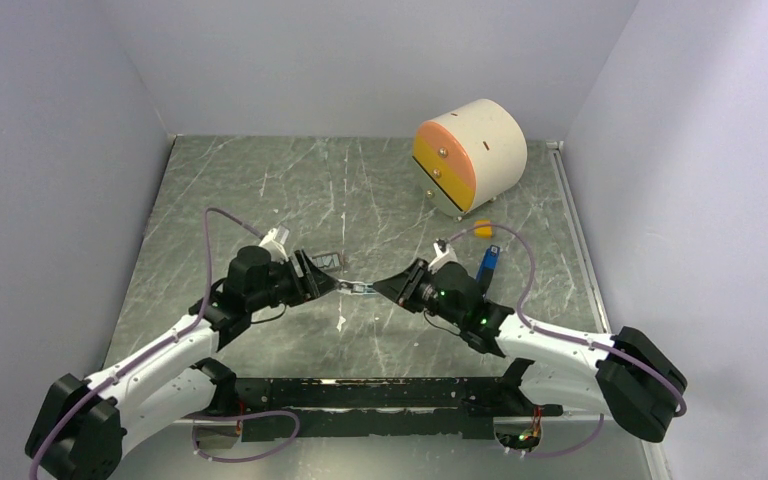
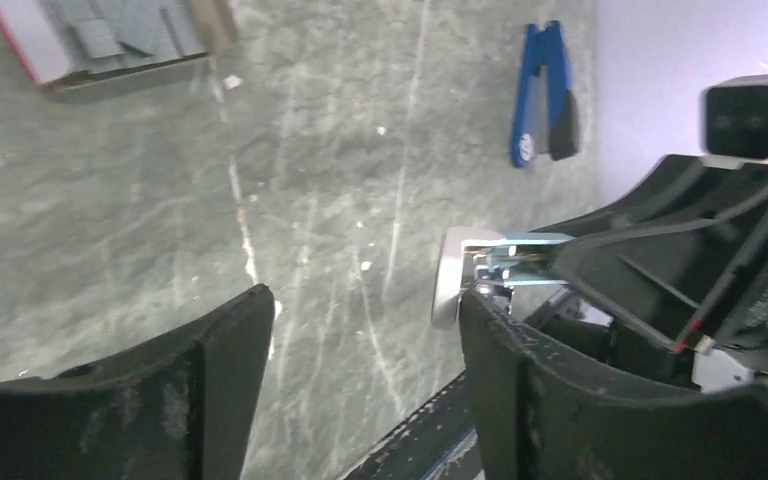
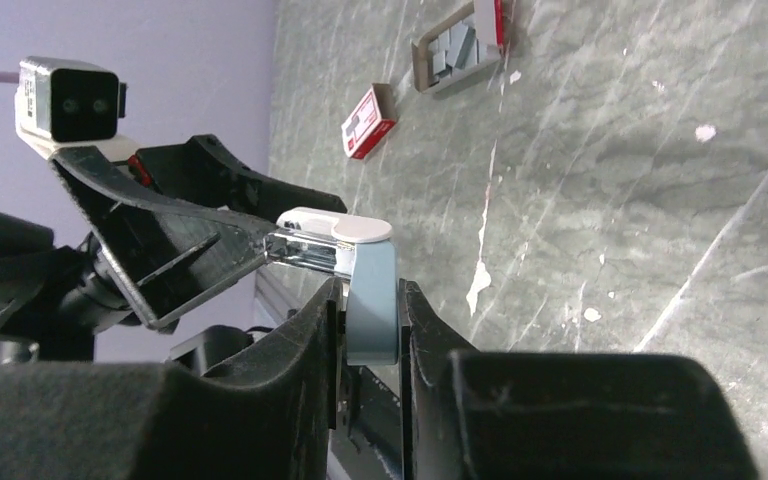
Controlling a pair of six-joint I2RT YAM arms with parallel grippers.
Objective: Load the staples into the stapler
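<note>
A small white and light-blue stapler (image 1: pixel 357 288) hangs between the two grippers above the table. My right gripper is shut on its light blue end (image 3: pixel 373 318). In the left wrist view, the stapler's white end (image 2: pixel 448 275) lies close by one finger of my left gripper, whose fingers stand wide apart. Whether that finger touches it, I cannot tell. Metal inner parts (image 2: pixel 490 270) of the stapler show between its ends. Grey staple strips (image 3: pixel 452 48) lie in an open box (image 3: pixel 460 70) on the table.
A red and white small box (image 3: pixel 368 122) lies beside the staples. To the right are a blue tool (image 1: pixel 488 268) and a yellow block (image 1: pixel 483 229), near the round-topped drawer cabinet (image 1: pixel 495 150). The table's back left is clear.
</note>
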